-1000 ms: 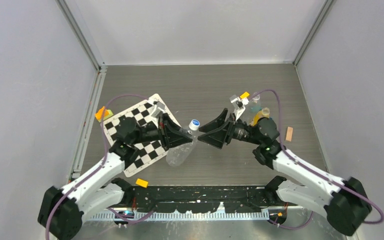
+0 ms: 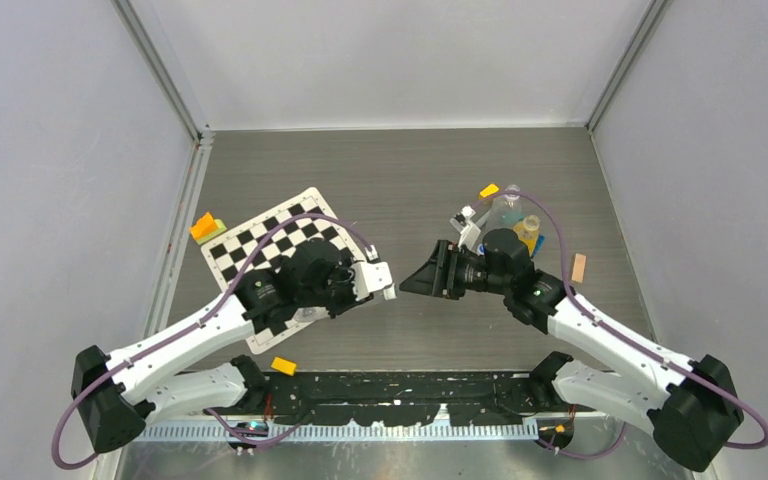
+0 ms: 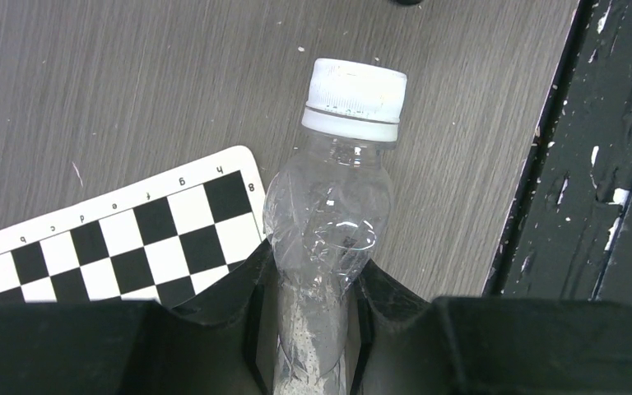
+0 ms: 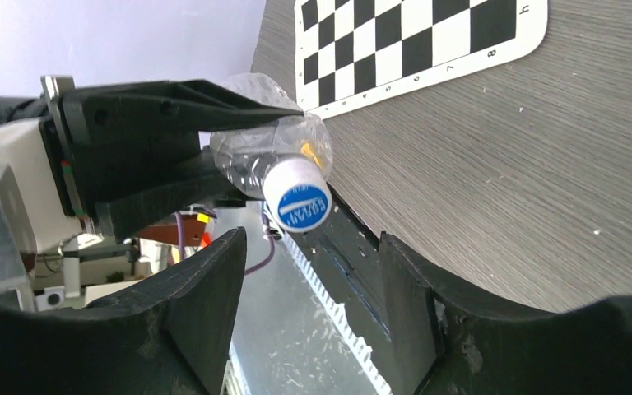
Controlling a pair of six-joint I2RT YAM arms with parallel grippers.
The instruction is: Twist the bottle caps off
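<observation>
A clear plastic bottle (image 3: pixel 329 197) is gripped round its body by my left gripper. Its white cap (image 3: pixel 357 90) is still on the neck. In the right wrist view the blue-printed top of the cap (image 4: pixel 303 206) faces that camera. From above, the bottle lies tilted over toward the right, its cap (image 2: pixel 389 292) pointing at my right gripper (image 2: pixel 406 284). The right fingers (image 4: pixel 214 284) stand apart with nothing between them, a short gap from the cap. Much of the bottle is hidden by the left arm in the top view.
Another clear bottle (image 2: pixel 506 207) and a yellow one (image 2: pixel 528 229) stand behind the right arm. A wooden block (image 2: pixel 578 267) lies at the right. Under the left arm is a checkered board (image 2: pixel 315 200). The back middle of the table is bare.
The left gripper has turned the bottle from cap-up tilt to lying nearly level, cap toward the right gripper. The right gripper has shifted and turned slightly near the cap.
</observation>
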